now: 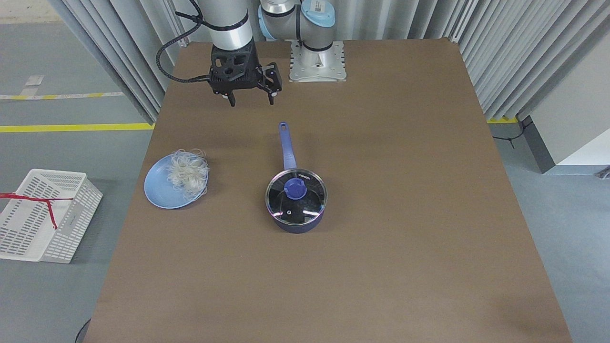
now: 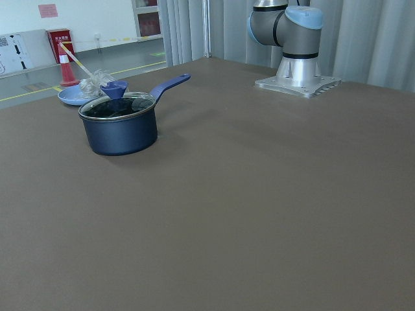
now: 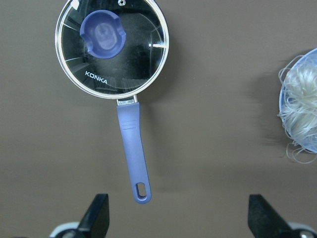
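A blue saucepan point(image 1: 294, 217) with a glass lid and blue knob point(image 3: 103, 34) stands mid-table, its long handle point(image 3: 132, 148) pointing toward the robot's base; the left view shows it upright point(image 2: 118, 136). Beside it a light blue plate point(image 1: 160, 187) holds a tangle of whitish strands point(image 3: 299, 99), at the right edge of the wrist view. My gripper point(image 1: 252, 102) hangs over the back of the table, above and beyond the handle's end. In the wrist view my gripper is open, fingers wide apart with nothing between them.
The brown table point(image 1: 400, 240) is clear on the right and in front. The robot's base point(image 1: 317, 68) is at the back edge. A white basket point(image 1: 68, 240) with red straps is on the floor at left, off the table. Curtains line the back.
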